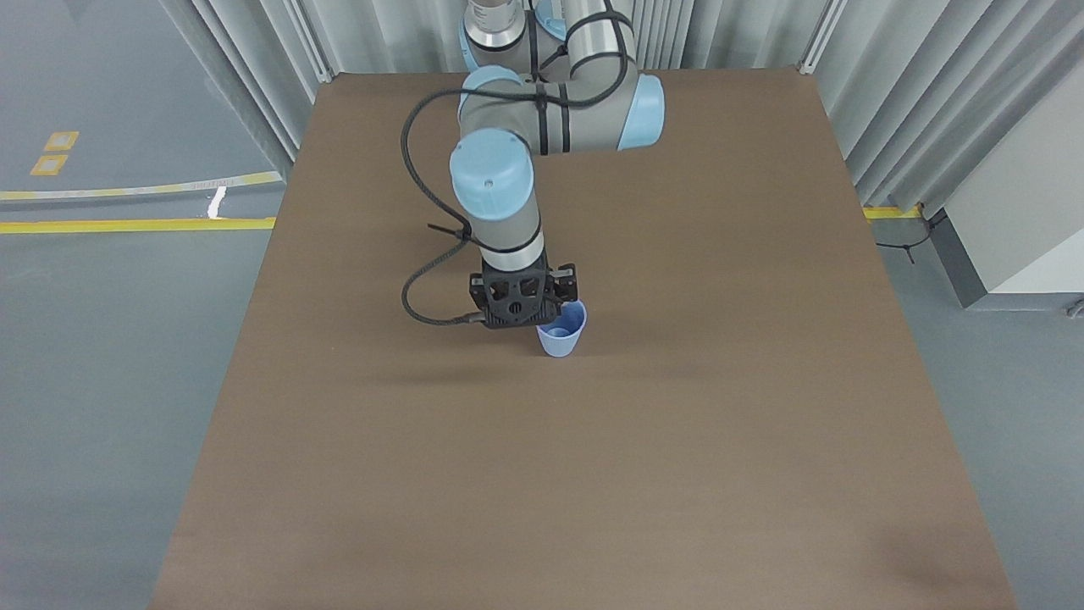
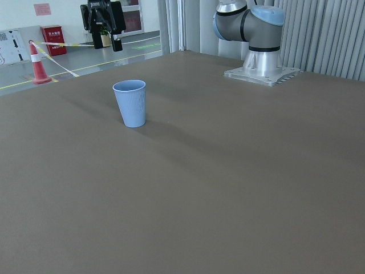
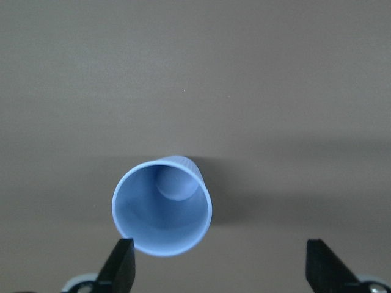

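Note:
A light blue ribbed cup [image 2: 130, 105] stands upright on the brown table [image 1: 711, 427]; in the front view the cup [image 1: 563, 337] is partly behind the gripper head. My gripper is open, its two black fingers spread wide with nothing between them. In the left view it hangs raised above and a little to the side of the cup. The wrist view looks down into the empty cup [image 3: 160, 213], which lies off toward the left finger.
The table is otherwise bare, with wide free room around the cup, especially toward the front. The arm's base [image 2: 262, 74] sits at the back, before grey curtains [image 1: 711, 36]. A cable loop hangs beside the wrist.

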